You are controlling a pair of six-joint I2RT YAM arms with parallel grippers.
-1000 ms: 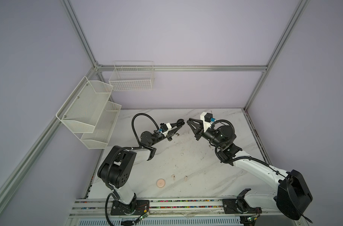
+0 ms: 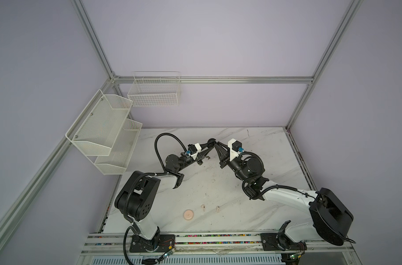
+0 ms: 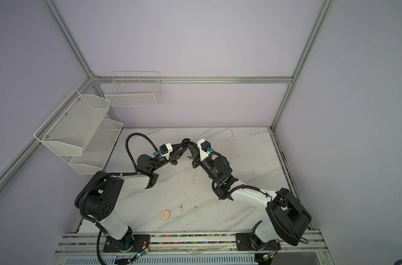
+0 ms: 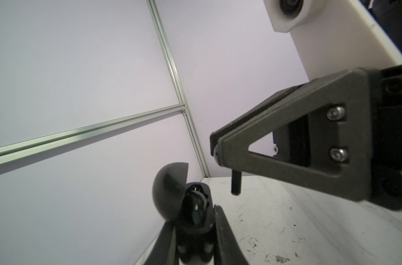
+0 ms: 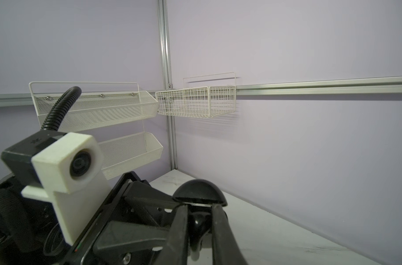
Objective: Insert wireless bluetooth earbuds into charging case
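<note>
The black charging case (image 4: 194, 243), its domed lid (image 4: 170, 190) standing up, is held above the table with my left gripper (image 2: 208, 148) shut on it. Inside its dark recess (image 4: 196, 207) there is a glossy shape; whether that is an earbud I cannot tell. My right gripper (image 2: 216, 144) is shut on a black earbud, whose stem (image 4: 236, 182) hangs below the fingertips in the left wrist view. It sits close to the case, in front of the lid in the right wrist view; in the left wrist view the earbud is beside and above the recess.
A round pink case (image 2: 188, 214) lies near the table's front, with a small pink earbud (image 2: 203, 207) and a second pink earbud (image 2: 218, 209) to its right. Wire baskets (image 2: 154, 90) hang at the back left. The surrounding table is clear.
My right gripper has come leftward and turned slightly more toward the back, so that it is now close beside the case. The left arm with the case looks still.
</note>
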